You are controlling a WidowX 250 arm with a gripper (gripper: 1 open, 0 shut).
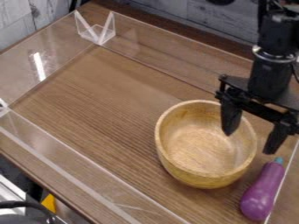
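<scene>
My black gripper (253, 128) hangs over the right rim of a light wooden bowl (190, 151) in the lower middle of the wooden table, its two fingers spread apart and open, with nothing seen between them. A purple eggplant (263, 190) lies at the lower right, beside the bowl and below the gripper's right finger.
The middle and left of the table (87, 105) are clear. A small clear rack (96, 26) stands at the back left. The table's edge runs along the lower left.
</scene>
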